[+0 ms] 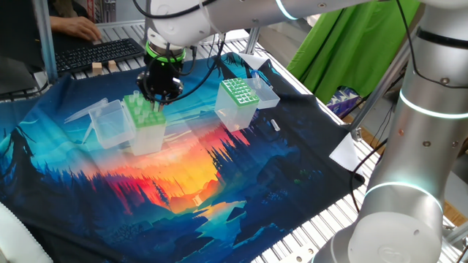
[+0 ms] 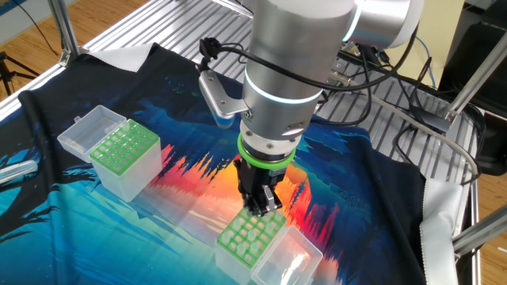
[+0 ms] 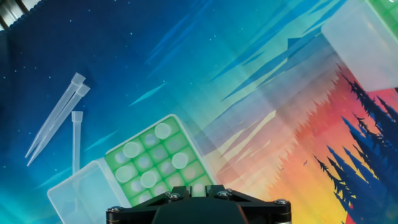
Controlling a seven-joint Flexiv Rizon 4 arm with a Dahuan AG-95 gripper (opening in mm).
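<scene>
My gripper is low over the edge of a clear tip box with a green rack (image 3: 152, 160). Between its two closely spaced fingers shows a pale round tip top; whether they press on it cannot be made out. Several clear pipette tips stand in this rack, seen under the gripper (image 2: 260, 207) in exterior view 2. The other green-topped box (image 1: 238, 93) stands apart, its top a grid of holes in exterior view 1. Loose tips (image 3: 57, 118) lie on the cloth past the near box's open lid (image 3: 87, 191).
A printed landscape cloth (image 1: 194, 190) covers the table, with wide clear room in front of the boxes. The second box's open lid (image 2: 91, 133) sticks out beside it. A keyboard (image 1: 99, 55) and a person's hand (image 1: 77, 28) are at the far left.
</scene>
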